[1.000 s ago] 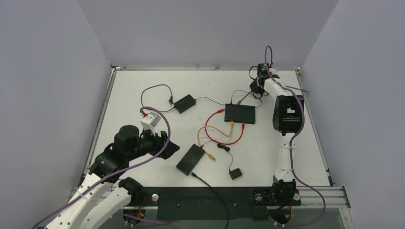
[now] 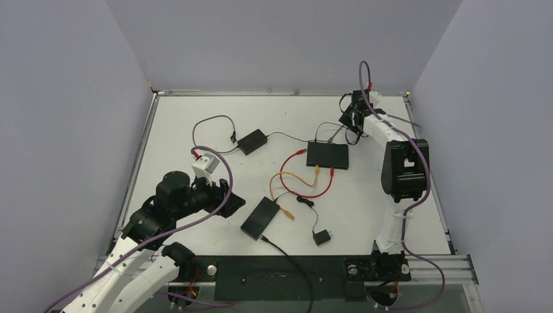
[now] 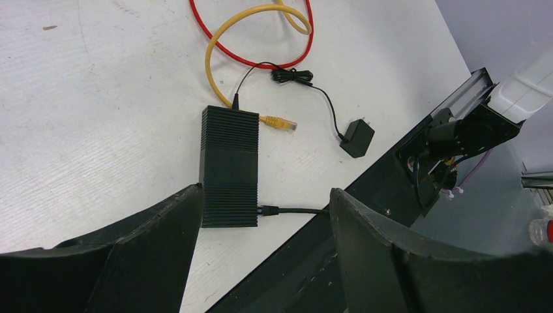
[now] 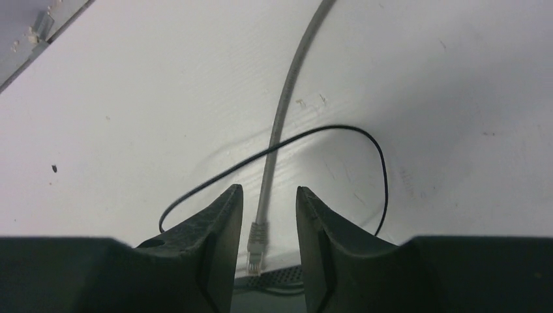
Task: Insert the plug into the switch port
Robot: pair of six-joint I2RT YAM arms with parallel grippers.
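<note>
The black switch [image 2: 328,156] lies right of the table's middle, with red and yellow plugs along its near side. At its far edge is the clear plug [image 4: 255,255] of a grey cable [image 4: 287,91]; whether it is seated in a port cannot be told. My right gripper stands open behind the switch, its fingers [image 4: 222,241] on either side of the plug, nothing gripped. Over the table's left part, my left gripper is open and empty. A loose yellow plug [image 3: 280,122] rests beside a black adapter box [image 3: 229,166].
A thin black cord [image 4: 326,128] crosses over the grey cable near my right gripper. Another black power brick [image 2: 252,141] lies left of the switch, and a small wall plug [image 2: 321,237] sits near the front edge. The table is bare right of the switch.
My right forearm swung right. The grey cable's end by the switch shifted slightly. The left arm stayed still.
</note>
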